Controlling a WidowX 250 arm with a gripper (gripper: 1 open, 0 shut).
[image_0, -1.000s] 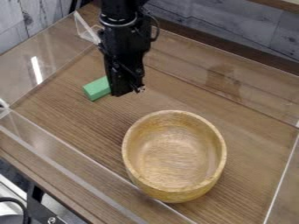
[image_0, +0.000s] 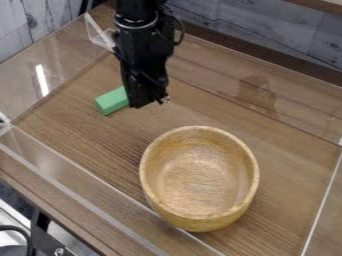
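Note:
The black robot gripper (image_0: 144, 98) hangs over the wooden table, pointing down, shut, with nothing visible between its fingers. Just to its left a green block (image_0: 112, 102) lies on the table, partly behind the gripper. A large empty tan bowl (image_0: 199, 178) stands at the front centre-right, below and right of the gripper.
The wooden table (image_0: 267, 110) has free room to the right of the gripper and at the front left. A wooden back wall (image_0: 281, 20) runs along the top right. Black cables lie at the bottom left corner.
The gripper has shifted slightly upward in the view over the last second. The block and bowl look unmoved.

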